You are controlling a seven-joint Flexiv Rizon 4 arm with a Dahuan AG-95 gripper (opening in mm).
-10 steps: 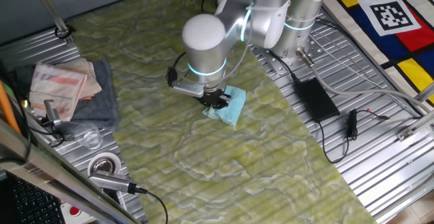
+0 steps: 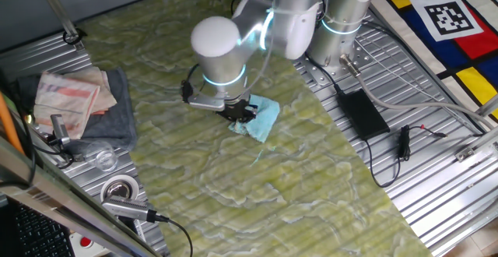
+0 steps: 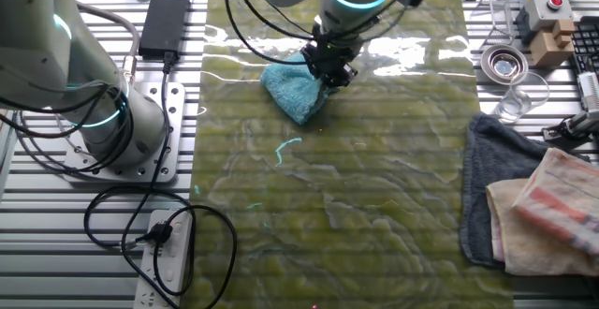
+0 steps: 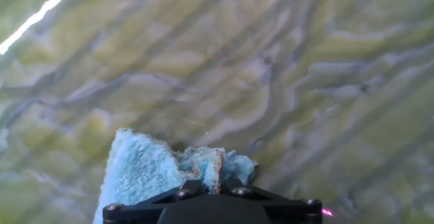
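A light-blue fluffy cloth (image 2: 266, 121) rests on or just above the green marbled mat, crumpled at one end. My gripper (image 2: 247, 115) is over that end, pointing down. In the wrist view, the bunched part of the cloth (image 4: 142, 166) comes up between the two black fingertips, and the gripper is shut on it. The rest of the cloth spreads out to the left there. Exterior view 2 has the cloth (image 3: 295, 89) hanging to the left of the gripper (image 3: 329, 73). Whether its underside touches the mat, I cannot tell.
Small cyan streaks (image 3: 285, 148) show on the mat (image 3: 374, 225) near the cloth. Folded towels (image 2: 70, 97), a clear cup (image 2: 101, 157) and a metal bowl (image 2: 120, 188) stand off the mat's left side. A black power adapter (image 2: 362, 114) lies right. Much of the mat is bare.
The arm and gripper have shifted slightly left and up in exterior view 1, and the cloth's held end has gone with them. A cyan streak now shows below the cloth, absent one second ago.
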